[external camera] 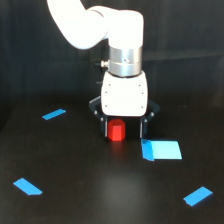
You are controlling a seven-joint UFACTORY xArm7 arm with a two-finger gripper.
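Note:
A small red block point(117, 130) is on the dark table, near the middle of the view. Just behind and above it is my gripper point(123, 130), pointing down with its fingers spread wide. From this angle the block appears in the gap between the fingers, closer to the left one. Whether it truly lies between them or a little in front, I cannot tell. No finger is seen pressing on the block.
A light blue square point(167, 150) with a brighter blue strip point(147, 150) along its left edge lies right of the block. Blue tape marks point(27, 187) lie around the table's corners. The front of the table is clear.

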